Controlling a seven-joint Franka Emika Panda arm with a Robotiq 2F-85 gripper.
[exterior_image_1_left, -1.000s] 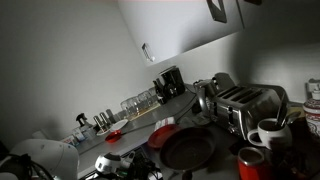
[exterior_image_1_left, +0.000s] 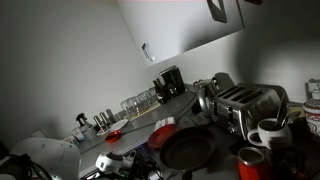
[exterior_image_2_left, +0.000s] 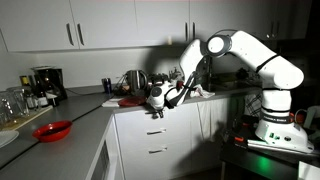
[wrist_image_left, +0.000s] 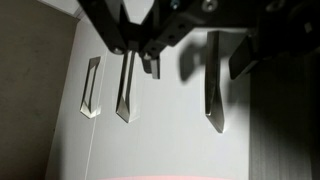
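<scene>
My gripper (exterior_image_2_left: 157, 112) is at the front of the white drawers, close to the top one. In the wrist view the gripper appears open, its dark fingers spread at the top of the picture. Between and beyond them runs a metal drawer handle (wrist_image_left: 214, 95). Two more handles, a middle one (wrist_image_left: 127, 88) and an outer one (wrist_image_left: 91, 86), show to the left. Whether the fingers touch the nearest handle cannot be told. All the drawers look closed.
A dark pan (exterior_image_1_left: 188, 148) lies on the counter above the drawers. Near it stand a toaster (exterior_image_1_left: 249, 107), a white mug (exterior_image_1_left: 270, 133) and a red-lidded jar (exterior_image_1_left: 253, 163). A red bowl (exterior_image_2_left: 52, 130) sits on the left counter. Floor space in front of the drawers is clear.
The arm at the lower left of exterior view 1 has shifted only very slightly. The objects on the counter have stayed in place.
</scene>
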